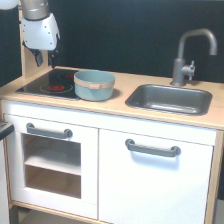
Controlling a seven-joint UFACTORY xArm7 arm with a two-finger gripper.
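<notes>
My gripper (45, 60) hangs at the upper left, on the white arm (39, 32), above the back left edge of the toy kitchen. Its dark fingertips look spread apart, with no object visible between them. A blue-grey pot (95, 86) with light handles sits at the right side of the black stovetop (38, 86), to the right of the gripper and lower in the view. A reddish burner (57, 87) shows on the stovetop, left of the pot.
A metal sink (168, 99) with a grey faucet (185, 60) lies to the right. Below are a windowed oven door (87, 160) with a dark handle (48, 132) and a white cabinet door (150, 180). Bare wooden countertop (120, 98) lies between pot and sink.
</notes>
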